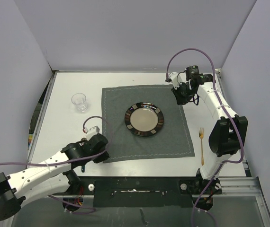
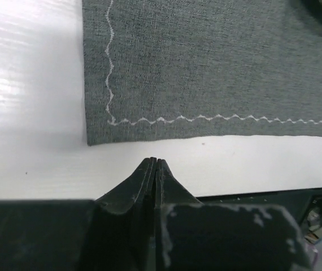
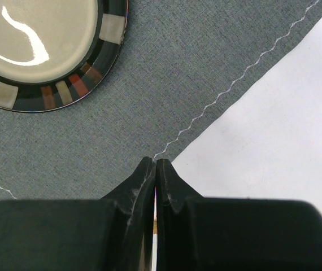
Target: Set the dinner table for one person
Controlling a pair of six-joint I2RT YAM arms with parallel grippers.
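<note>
A grey placemat [image 1: 121, 142] lies on the white table, with a dark-rimmed plate [image 1: 144, 119] on its middle. My left gripper is shut with nothing between its fingers, over the placemat's front left corner. A blue utensil handle [image 1: 83, 168] pokes out from below the left arm, which hides most of that utensil. Shut and empty as well, my right gripper hovers by the mat's right edge, to the right of the plate. A gold-headed fork [image 1: 201, 134] lies right of the mat. The clear glass [image 1: 79, 101] stands left of it.
Grey walls [image 1: 139, 38] enclose the back and sides. Bare table [image 1: 66, 85] surrounds the glass, and the mat's strip in front of the plate holds nothing. A purple cable [image 1: 226, 111] loops along the right arm.
</note>
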